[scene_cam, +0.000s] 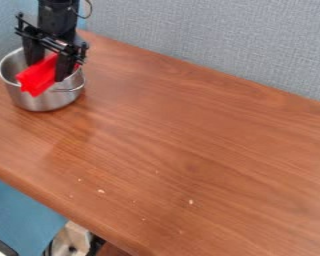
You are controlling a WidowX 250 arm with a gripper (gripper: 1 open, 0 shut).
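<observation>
At the upper left of the camera view, my black gripper (48, 56) is shut on a red object (37, 78), which is tilted over a steel pot (56, 100) with a wire handle. The red object lies within or just above the pot's mouth; which of these cannot be told, and its far part is hidden by the gripper.
The pot stands near the left end of a wooden table (190, 150), whose middle and right are clear. A grey padded wall (216, 40) runs behind it. Small pale specks lie near the front.
</observation>
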